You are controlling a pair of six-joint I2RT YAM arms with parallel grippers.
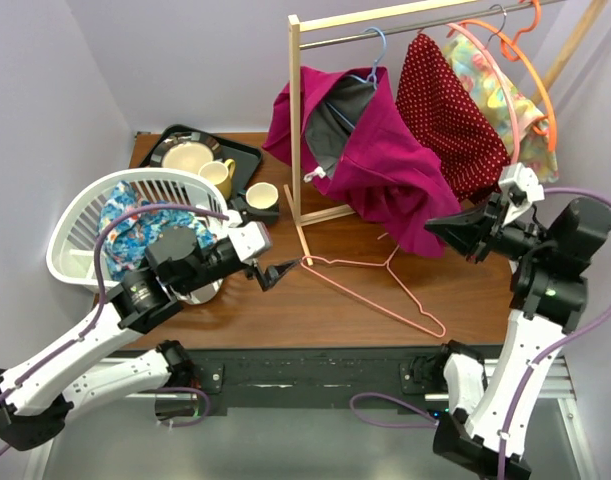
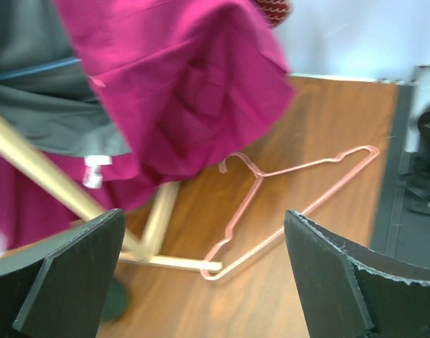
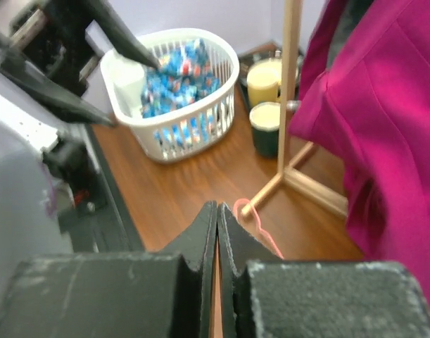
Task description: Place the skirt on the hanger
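A pink hanger [image 1: 373, 305] lies on the wooden table, below the rack's foot in the top view and between my left fingers in the left wrist view. A blue floral cloth [image 1: 135, 225], possibly a skirt, sits in the white basket [image 1: 70, 240]. My left gripper [image 1: 268, 275] is open above the table beside the basket, holding nothing. My right gripper [image 1: 443, 232] is shut beside the magenta garment, with nothing visible between its fingers.
The wooden rack [image 1: 293, 120] carries a magenta garment [image 1: 405, 180], a red dotted garment [image 1: 435, 105] and pastel clothing on hangers. A dark tray [image 1: 235, 160] with dishes and cups stands at the back left. The front middle of the table is fairly clear apart from the hanger.
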